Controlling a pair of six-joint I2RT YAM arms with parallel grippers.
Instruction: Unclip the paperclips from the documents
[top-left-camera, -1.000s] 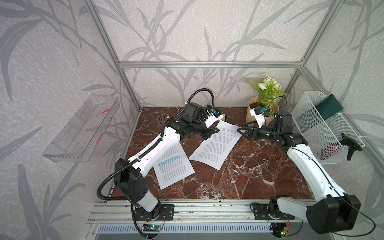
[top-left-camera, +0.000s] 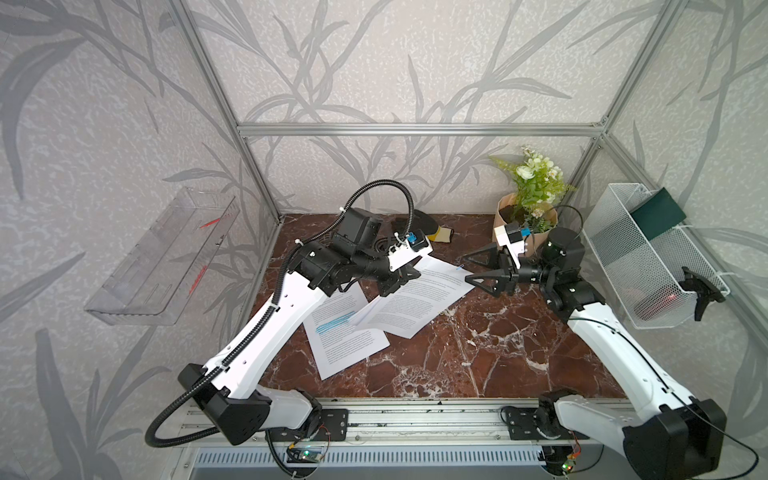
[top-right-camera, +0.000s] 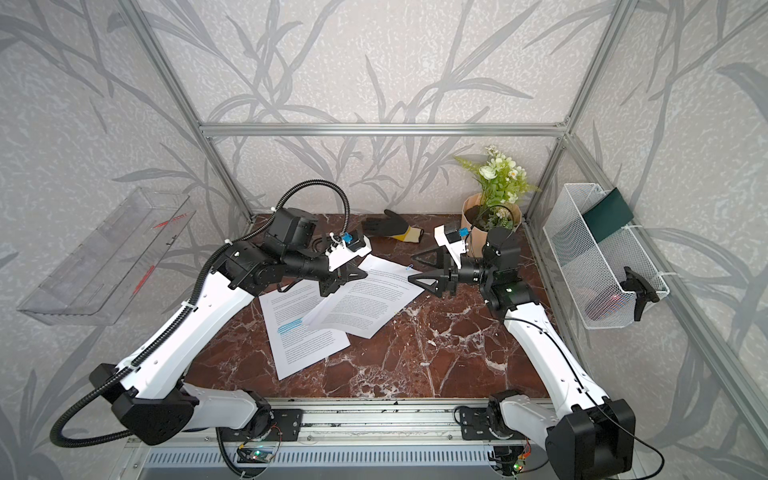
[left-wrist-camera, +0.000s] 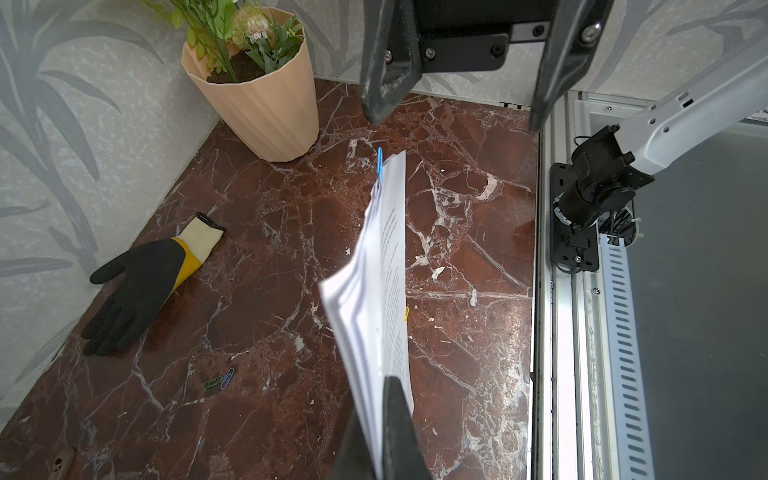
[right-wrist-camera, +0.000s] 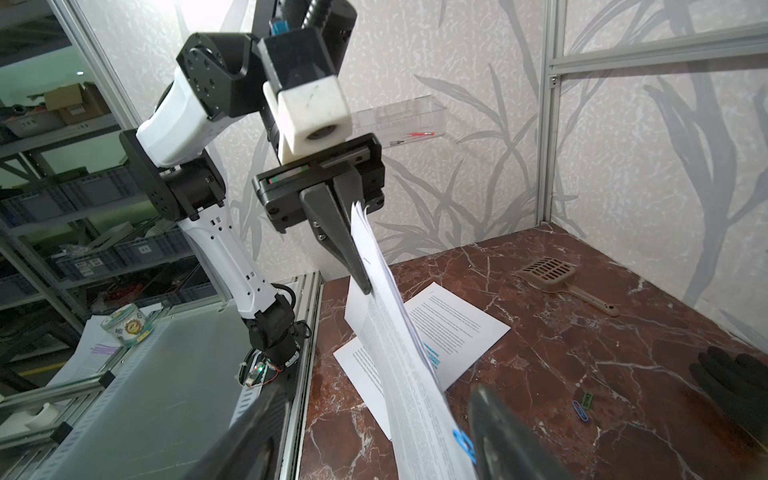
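A stack of printed sheets hangs tilted above the table, with my left gripper shut on its edge. A blue paperclip sits on the sheets' edge, at the end toward my right gripper; the same blue clip shows low in the right wrist view. A small yellow bit, perhaps another clip, peeks from behind the sheets. My right gripper faces that end with its fingers spread apart, the paper in the gap without being gripped. A loose blue clip and green clip lie on the table.
Another printed sheet with blue highlighting lies flat at the left. Toward the back are a black-and-yellow glove, a brown slotted scoop and a potted plant. The table's front right is clear.
My left gripper has carried the stack leftward and turned it. The right gripper has come slightly left.
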